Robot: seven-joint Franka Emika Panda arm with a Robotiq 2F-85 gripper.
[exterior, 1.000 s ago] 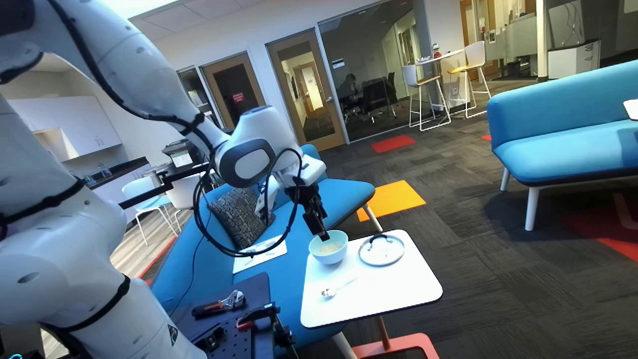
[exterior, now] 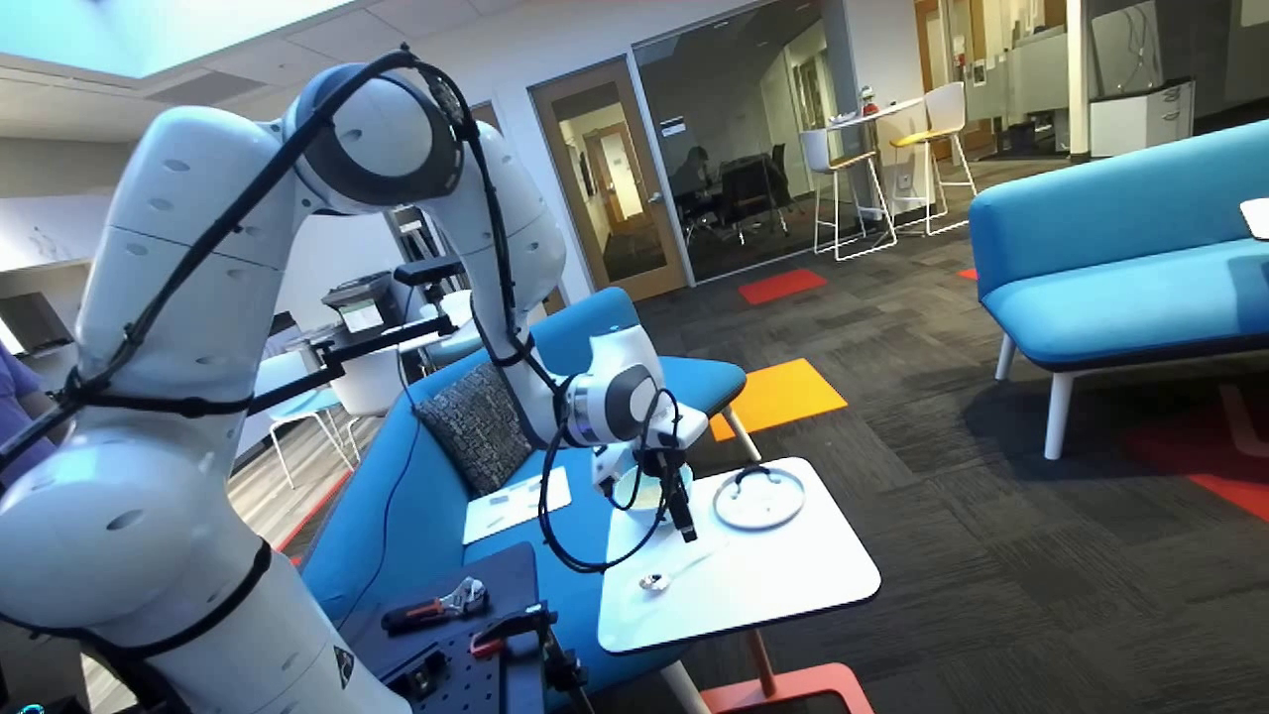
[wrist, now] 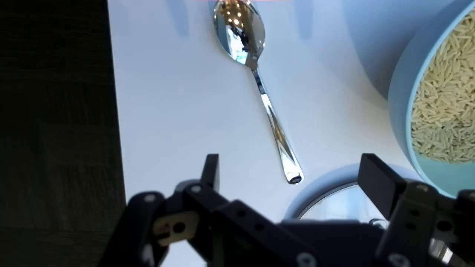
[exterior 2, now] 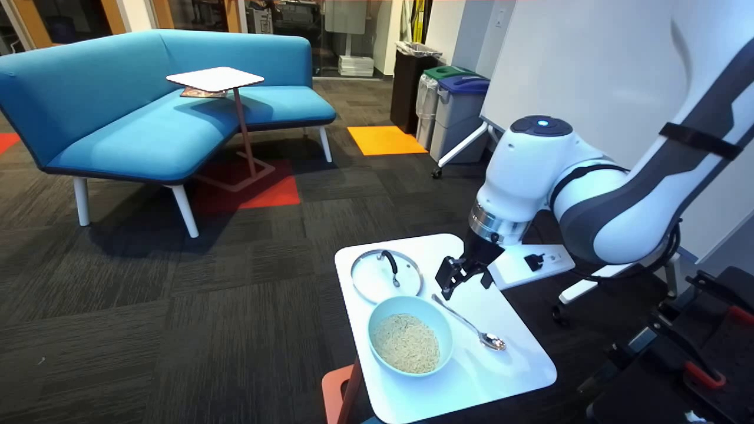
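A silver spoon (wrist: 277, 129) lies flat on the white table (exterior 2: 488, 385), its handle end pointing toward my gripper. The gripper stands open above the tabletop, fingers (wrist: 210, 171) wide apart, and nothing shows between them but table, spoon handle tip and lid edge. Beside the spoon is a light blue bowl (exterior 2: 376, 346) of uncooked rice (exterior 2: 406, 344). A round glass lid (exterior 2: 371, 279) with a black handle lies near the bowl. In exterior view 1 the gripper and wrist partly cover the bowl (exterior: 637, 490).
Blue seating (exterior: 571, 506) runs along one side of the table. A dark bench with a wrench (exterior: 437, 605) stands near the arm's base. Bare tabletop (exterior 2: 519, 353) shows around the spoon's bowl end.
My arm has reached forward and the gripper has come down and right, from above the bowl to low over the table near the spoon and lid. Bowl, spoon and lid appear unmoved.
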